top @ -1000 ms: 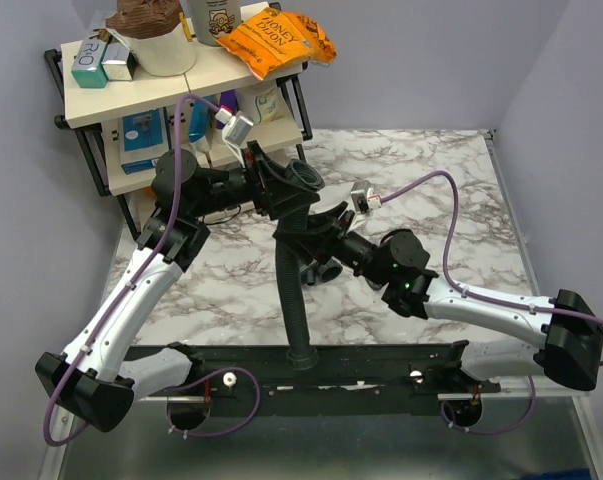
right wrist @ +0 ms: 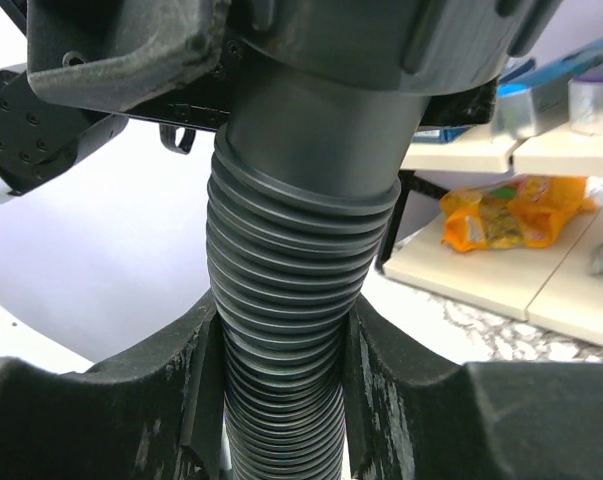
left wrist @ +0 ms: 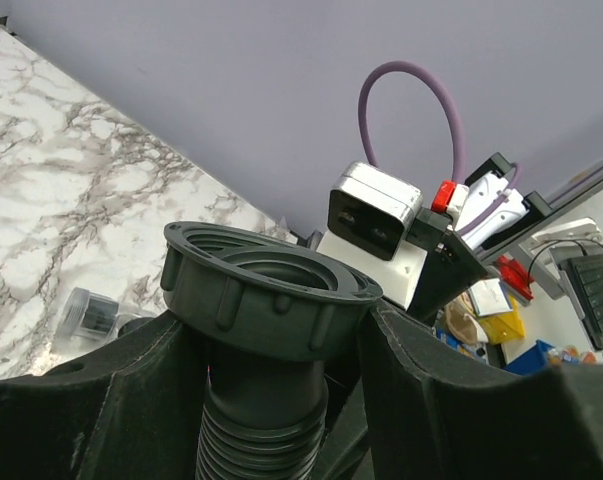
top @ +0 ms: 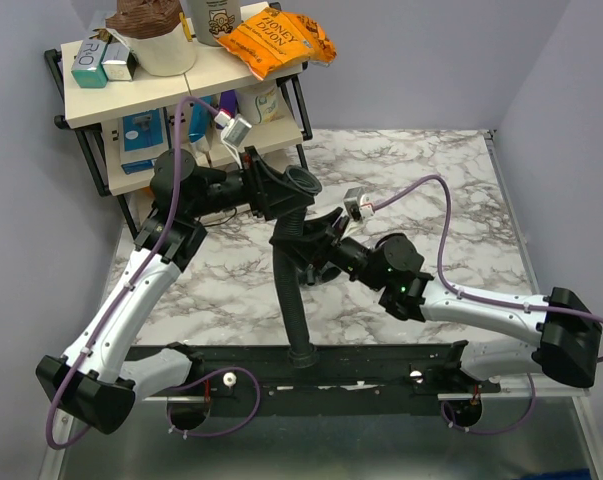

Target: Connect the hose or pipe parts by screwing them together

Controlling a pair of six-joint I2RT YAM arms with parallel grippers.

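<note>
A dark grey ribbed hose point(top: 293, 300) hangs in the middle of the top view, its lower end near the front rail. Its wide ridged collar point(left wrist: 271, 290) and round opening face up at the top end. In the left wrist view, my left gripper has one finger on each side of the neck just below the collar. Lower down, my right gripper is shut around the ribbed part, with a finger pressed to either side. The inner faces of both grippers' fingers are hidden by the hose.
Dark cylindrical parts point(top: 321, 272) lie on the marble table point(top: 411, 165) behind the hose. A shelf point(top: 86, 105) with boxes and an orange snack bag point(top: 276, 42) stands back left, close to the left arm. The table's right side is clear.
The right gripper has shifted slightly left and down in the top view. The hose's lower end has stayed in place, while the left arm has stayed almost still.
</note>
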